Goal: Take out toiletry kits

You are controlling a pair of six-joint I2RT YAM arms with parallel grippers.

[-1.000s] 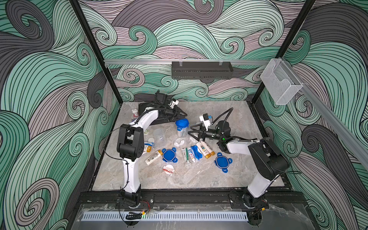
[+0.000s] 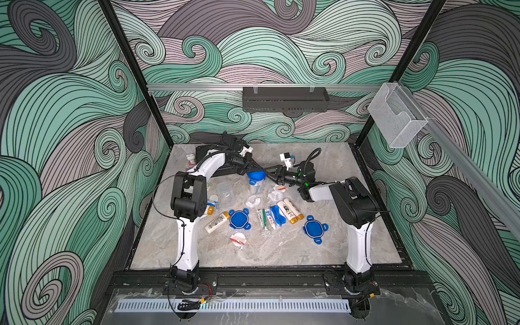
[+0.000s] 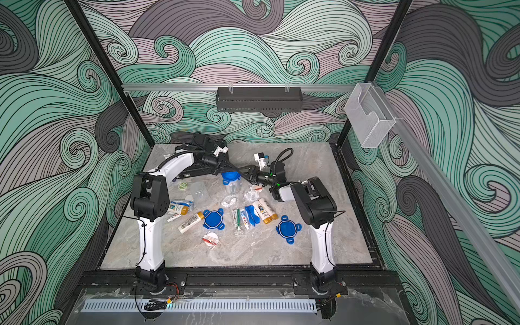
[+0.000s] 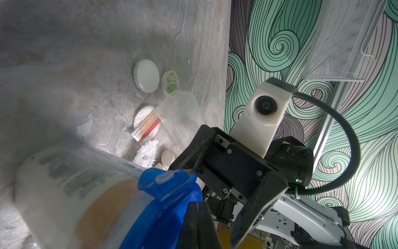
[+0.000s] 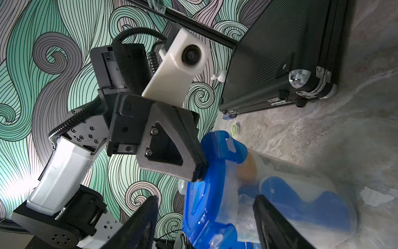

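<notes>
A translucent canister (image 5: 290, 207) with a blue lid (image 5: 207, 182) stands in the middle back of the table; blue and tan items show through its wall. My left gripper is shut at the lid, its fingertips close against it; whether anything is between them is hidden. My right gripper is part open, its fingers either side of the lid end of the canister in the right wrist view. Two loose blue lids (image 2: 239, 218) (image 2: 314, 230), toothbrushes and toothpaste (image 2: 266, 219), lotion bottles (image 2: 291, 210) and cotton swabs (image 4: 145, 124) lie around them.
A black case (image 5: 277, 49) lies at the back left, behind my left arm. A wire basket (image 2: 396, 116) and a black shelf (image 2: 285, 97) hang on rails. The back right and front edge of the table are mostly clear.
My right gripper has moved left and up to the blue lid. My left gripper shifted right to the lid, its arm moving along.
</notes>
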